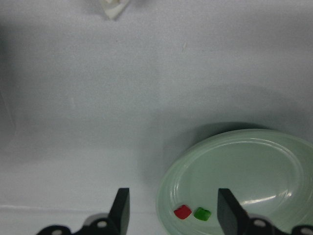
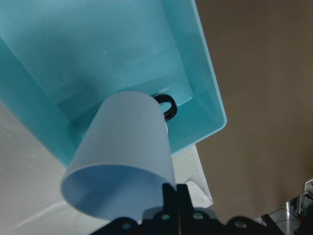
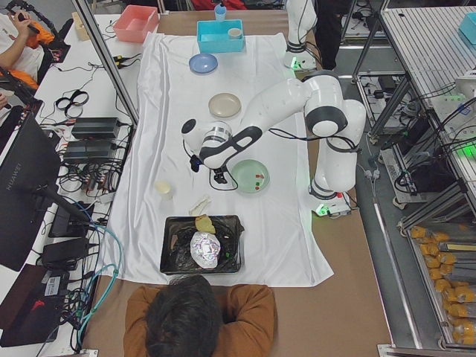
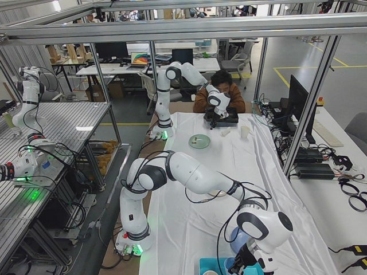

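Observation:
My left gripper stands open above the white cloth beside the green plate [image 1: 254, 181], which holds a red piece [image 1: 182, 211] and a green piece [image 1: 202, 213]. In the camera left view, a crumpled foil ball [image 3: 205, 250] lies in the black lined tray [image 3: 170, 245] with a yellowish piece [image 3: 204, 223]. My right gripper is shut on the rim of a pale blue cup [image 2: 117, 137], tilted over a turquoise bin [image 2: 210, 98]; a black-handled item [image 2: 169, 106] is partly hidden behind the cup.
A beige plate [image 3: 224, 105], a blue plate [image 3: 203, 64] and a pale cup [image 3: 163, 190] stand on the white cloth. A person [image 3: 175, 320] sits at the tray's end. Cloth between plates is mostly clear.

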